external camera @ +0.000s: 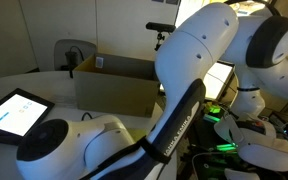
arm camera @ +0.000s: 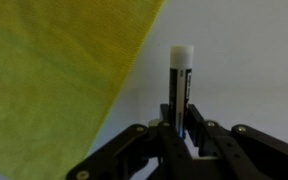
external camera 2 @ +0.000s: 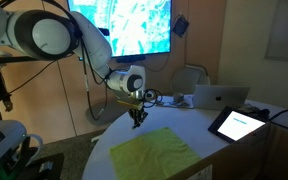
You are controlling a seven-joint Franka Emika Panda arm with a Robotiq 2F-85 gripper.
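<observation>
A slim marker [arm camera: 182, 60], white at its far end with a dark band below, points away from the wrist camera. My gripper is shut on it near its lower part. A yellow-green cloth [arm camera: 59, 70] fills the left of the wrist view, and the marker appears over the pale table to the right of its edge. In exterior view 2 my gripper [external camera 2: 138, 118] hangs near the far left corner of the cloth [external camera 2: 154, 155]. The arm hides the gripper in exterior view 1.
A brown open box [external camera: 114, 92] stands on the table. Beside it lies a tablet [external camera: 18, 112] with a lit screen. A silver laptop [external camera 2: 221, 97] is at the back. Bare white table [external camera 2: 189, 127] lies between cloth and tablet.
</observation>
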